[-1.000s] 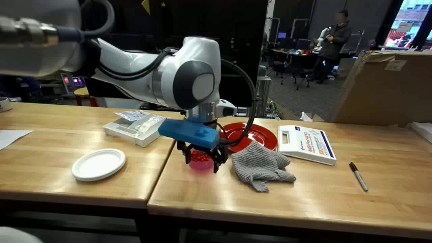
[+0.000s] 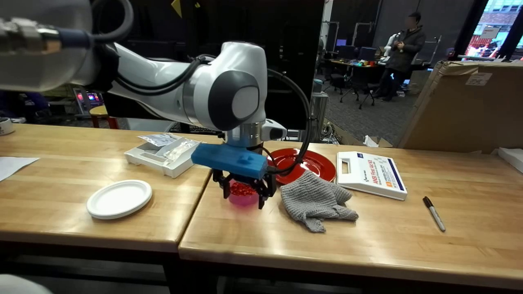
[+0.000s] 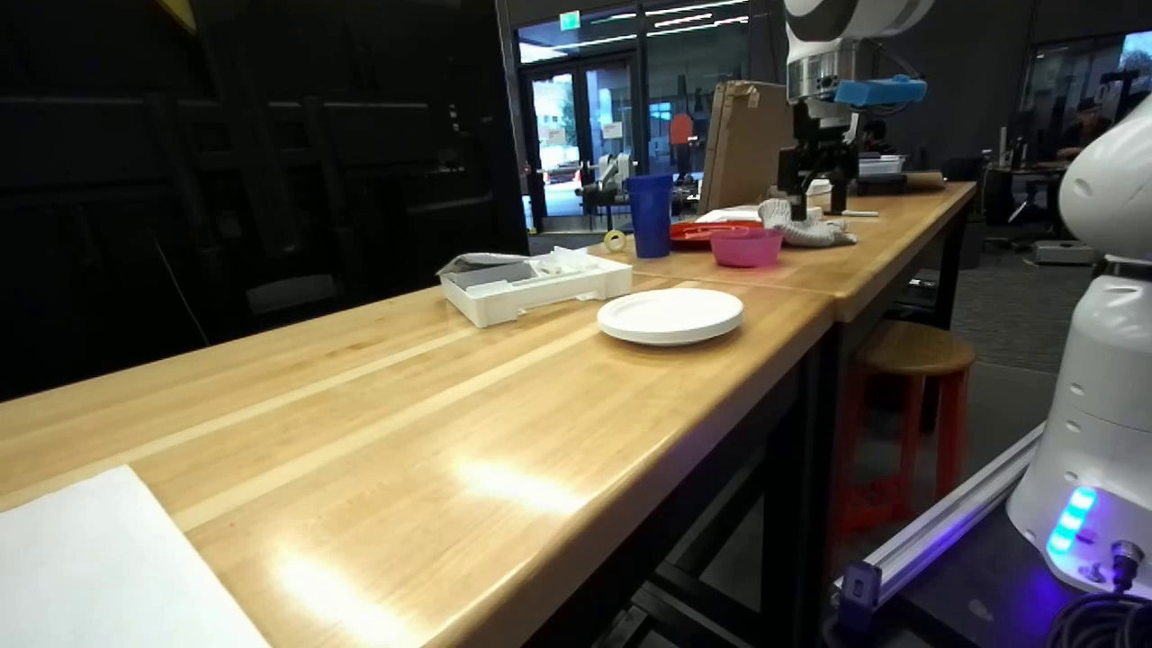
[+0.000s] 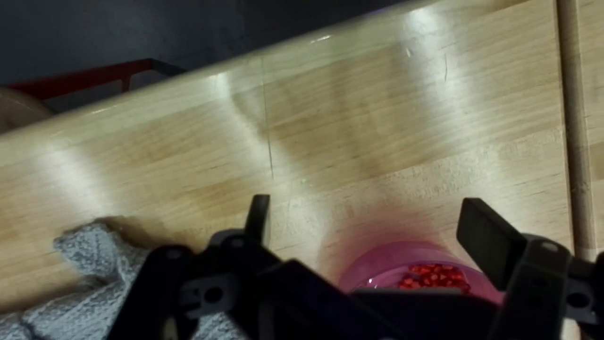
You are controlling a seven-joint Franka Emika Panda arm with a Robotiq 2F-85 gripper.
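My gripper (image 2: 243,199) is open above the table, pointing down, its two fingers wide apart with nothing between them. A pink bowl (image 4: 390,255) with small red pieces (image 4: 433,276) in it sits on the wood below; the gripper's own parts cover much of it in the wrist view. In exterior view 2 the whole pink bowl (image 3: 746,247) shows, upright, with the gripper (image 3: 815,200) higher than it. Beside the bowl lies a crumpled grey cloth (image 2: 314,198), partly visible at the lower left of the wrist view.
Behind the cloth are a red plate (image 2: 321,166) and a white first aid case (image 2: 371,172). A marker (image 2: 434,214) lies at the right. White plates (image 2: 119,199) and a compartment tray (image 2: 164,156) stand left of the table seam. A blue cup (image 3: 650,216) stands near the bowl.
The arm and gripper have shifted only very slightly. The bowl, cloth and other objects are where they were, and the fingers remain apart.
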